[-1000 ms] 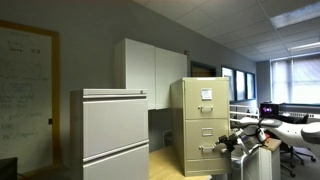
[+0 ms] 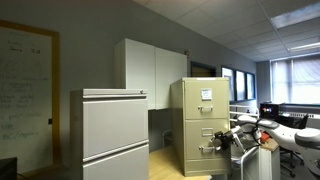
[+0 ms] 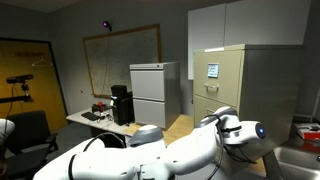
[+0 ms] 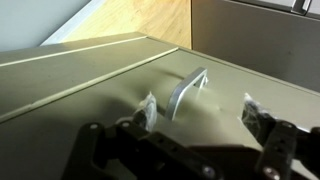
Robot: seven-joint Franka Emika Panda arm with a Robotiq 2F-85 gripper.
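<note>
A tan filing cabinet [image 2: 199, 105] stands upright, with its drawers shut in exterior view 1; exterior view 2 shows its side and front [image 3: 232, 75]. In the wrist view, the silver drawer handle [image 4: 181, 92] sticks out from the drawer face. My gripper is open, with one finger [image 4: 149, 112] left of the handle and the other well to its right. Nothing appears gripped; whether a finger touches the handle is unclear. From outside, the gripper [image 2: 222, 143] is close to the front of the cabinet's lower visible drawer.
A grey filing cabinet [image 2: 112, 130] stands to the left, with white wall cupboards [image 2: 151, 72] behind. A wooden surface [image 2: 165, 163] lies between the two filing cabinets. An office chair [image 3: 30, 128] is at the far left of exterior view 2.
The arm has shifted slightly at the cabinet's front, the gripper coming a little nearer the drawer. The cabinet and its drawers look unmoved.
</note>
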